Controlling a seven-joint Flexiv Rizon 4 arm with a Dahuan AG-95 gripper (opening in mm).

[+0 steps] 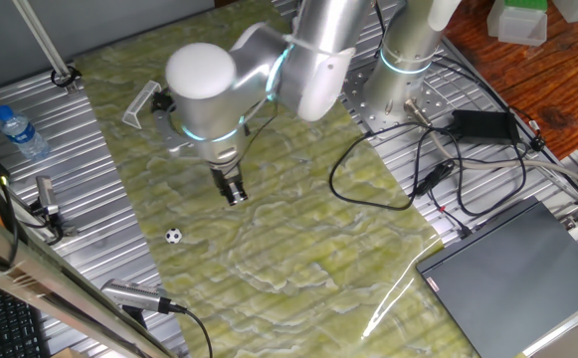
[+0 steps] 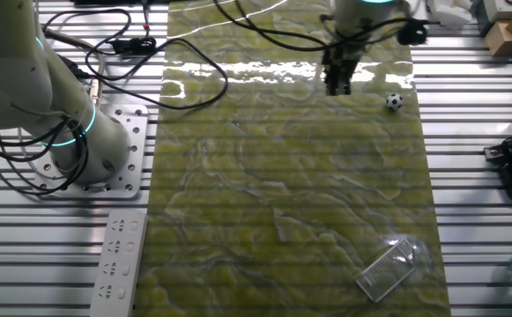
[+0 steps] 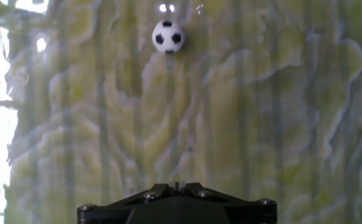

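Observation:
A small black-and-white soccer ball (image 1: 173, 236) rests on the green marbled mat, close to its left edge in exterior view 1. My gripper (image 1: 233, 201) hangs above the mat to the right of the ball, clear of it. From the wrist camera, the ball (image 3: 168, 37) shows at the top, well ahead of the gripper. Its fingers meet at the bottom centre; the fingers look shut, with nothing visible between them. Exterior view 2 has the ball (image 2: 394, 101) apart from the dark gripper (image 2: 337, 86).
A flat grater-like object (image 2: 386, 269) lies on the mat, partly behind the arm in exterior view 1. Beyond the mat are a water bottle (image 1: 22, 133), a closed laptop (image 1: 527, 278), loose black cables and a power strip (image 2: 118, 264). The mat's middle is clear.

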